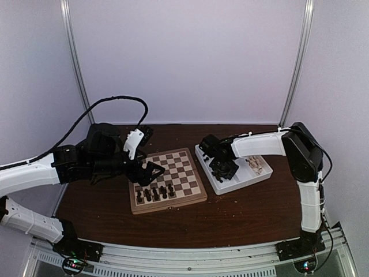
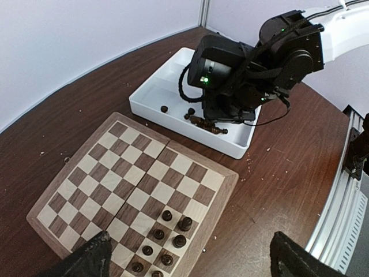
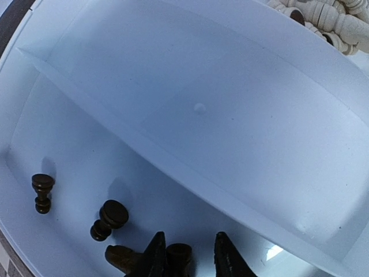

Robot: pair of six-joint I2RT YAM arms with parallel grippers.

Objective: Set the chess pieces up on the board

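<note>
Several dark pieces stand on the chessboard (image 1: 182, 201), in the corner nearest the front left; eight dark pieces are clear in the left wrist view. Over the board my left gripper is open and empty. My right gripper is down in the white tray (image 3: 196, 202), its fingers part open. Between or just beside those fingers is the flat base of a dark piece (image 3: 179, 254); whether they touch it cannot be told. Left of them lie another dark piece (image 3: 118, 258) and two small pawns, one pawn (image 3: 109, 220) tilted and one pawn (image 3: 42, 193) farther off.
White pieces (image 3: 331, 20) lie heaped in the tray's far compartment, behind a low divider (image 3: 144, 147). Most of the board's squares are bare. Dark table surface (image 1: 173, 228) is free in front of board and tray.
</note>
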